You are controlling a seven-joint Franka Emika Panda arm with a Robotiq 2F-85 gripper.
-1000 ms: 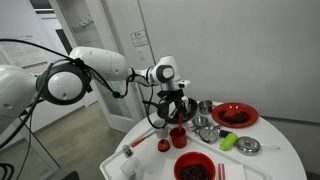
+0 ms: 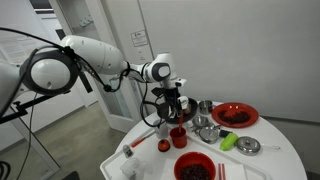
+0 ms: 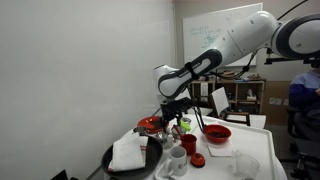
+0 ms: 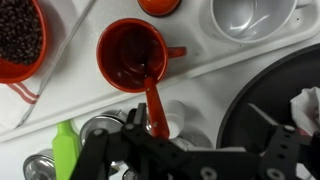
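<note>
A red mug (image 4: pixel 125 50) stands on the white tray, with its handle toward the right in the wrist view. A red utensil (image 4: pixel 156 110) leans in it, its shaft sticking out over the rim toward my gripper. The gripper is open, and nothing is held between its fingers; the shaft's end lies near the left finger. From outside, my gripper (image 2: pixel 172 98) hangs above and just behind the red mug (image 2: pixel 179 138). The same red mug (image 3: pixel 189 142) shows in the second exterior view. Whether a finger touches the shaft cannot be told.
A black pan (image 4: pixel 238 125) holding white cloth lies to the right in the wrist view. Near the mug are a white mug (image 3: pixel 178 160), a red tomato-like thing (image 2: pixel 164 146) and a red bowl (image 2: pixel 194 166) of dark beans. Metal pots and a green item (image 2: pixel 229 142) crowd behind.
My arm has shifted slightly to the left in the first exterior view, with the gripper still just above the red mug and utensil. The things on the table look unmoved.
</note>
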